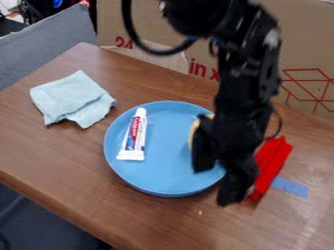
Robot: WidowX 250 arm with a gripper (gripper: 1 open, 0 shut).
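Observation:
My black gripper point(218, 176) is over the right side of a blue plate point(150, 169), its fingers spread open; I cannot see anything between them. A white toothpaste tube point(133, 135) lies on the left part of the plate. A yellow object point(197, 125) on the plate's right is mostly hidden behind the arm. A red object point(271, 159) lies just right of the gripper, partly covered by it.
A folded light blue cloth point(72, 98) lies at the left of the wooden table point(131, 215). A cardboard sheet point(308, 49) stands along the back. Blue tape point(291, 186) marks the right side. The front left edge drops away.

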